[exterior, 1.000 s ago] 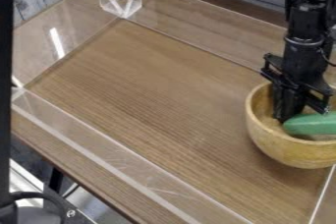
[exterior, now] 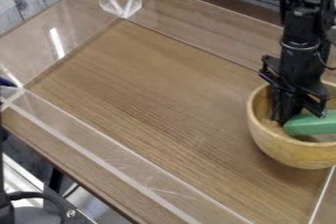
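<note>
A wooden bowl (exterior: 286,147) rests on the right edge of the tabletop, partly cut off by the frame. Inside it lies a green cylindrical object (exterior: 312,125). My black gripper (exterior: 281,117) reaches down from the top right into the left half of the bowl, beside the green object's left end. Its fingertips are dark and partly hidden by the rim, so whether anything is between them is unclear.
The wooden table (exterior: 138,90) is bare across its middle and left except for a clear plastic piece at the back left, with clear tape along its edges. A dark piece of equipment (exterior: 27,208) sits off the table at the bottom left.
A large dark shape at the left edge has moved almost out of view, the arm and gripper have shifted a little to the left, and the green object's position in the bowl differs slightly.
</note>
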